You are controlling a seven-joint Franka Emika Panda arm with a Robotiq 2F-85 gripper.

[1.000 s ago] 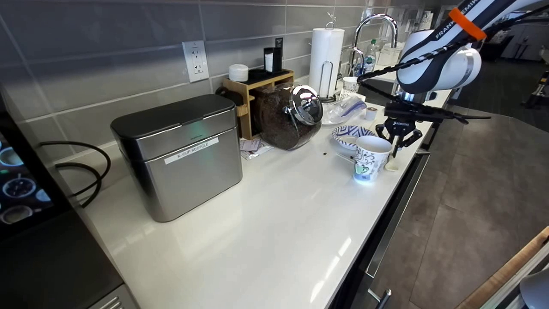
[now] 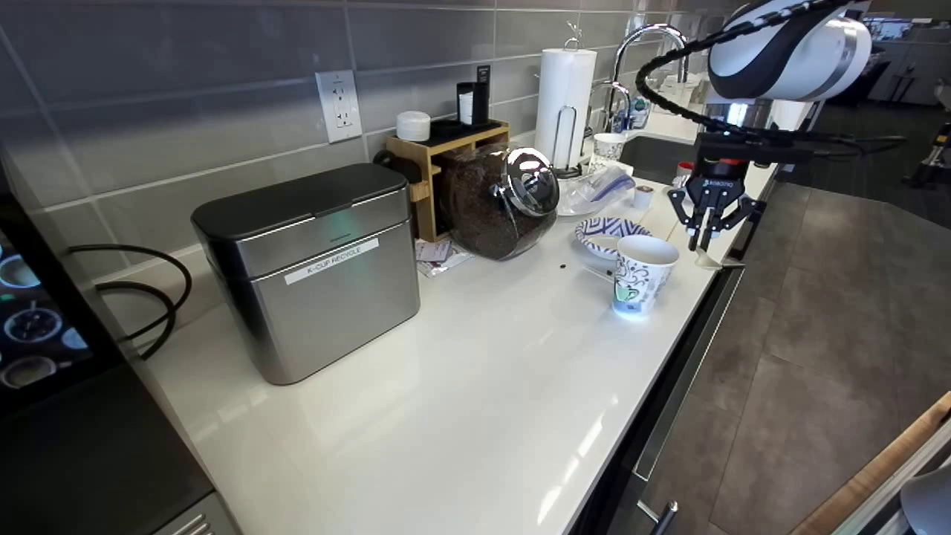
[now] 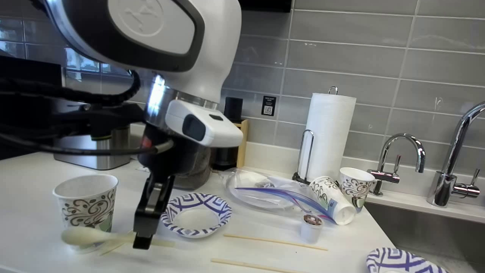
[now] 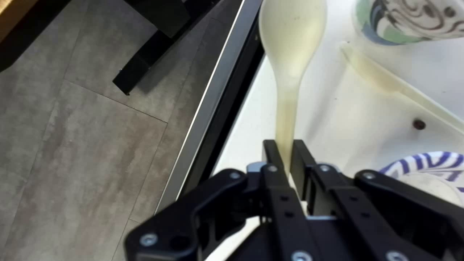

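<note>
A pale spoon [image 4: 292, 30] is held by its handle in my gripper, which is shut on it. Its bowl points away from the fingers in the wrist view. Seen from exterior view 2, the spoon [image 3: 84, 236] lies level, in front of a patterned paper cup [image 3: 88, 204], with my gripper [image 3: 145, 239] right of that cup. In exterior view 1 the gripper [image 2: 700, 239] hangs above the counter's front edge, the spoon bowl [image 2: 706, 261] below it and the upright cup [image 2: 643, 272] to its left.
A blue-patterned bowl [image 3: 195, 216] rests behind the gripper. On the counter lie a pale knife-like utensil [image 4: 393, 85] and thin sticks [image 3: 275, 241]. Further right are a plastic bag [image 3: 263, 184] and a tipped cup [image 3: 334, 200]. The counter's left front is clear in exterior view 1.
In exterior view 1, my gripper has risen and shifted right, toward the counter's front edge, carrying the spoon. The cup and bowl stay where they were.
</note>
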